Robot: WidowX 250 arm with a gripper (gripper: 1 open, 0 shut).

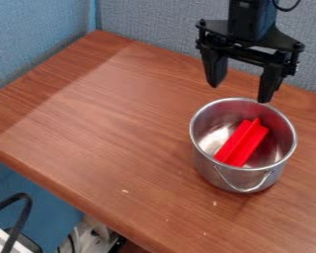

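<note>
A steel pot (229,176) with a wire handle stands on the right part of the wooden table, and a red block-like object (241,142) lies inside it. My black gripper (241,79) hangs open above and behind the pot, its two fingers apart with nothing between them.
The wooden table (95,119) is bare on its left and middle. Blue-grey padded walls stand at the left and back. Past the front left edge are cables and a white object, partly out of view.
</note>
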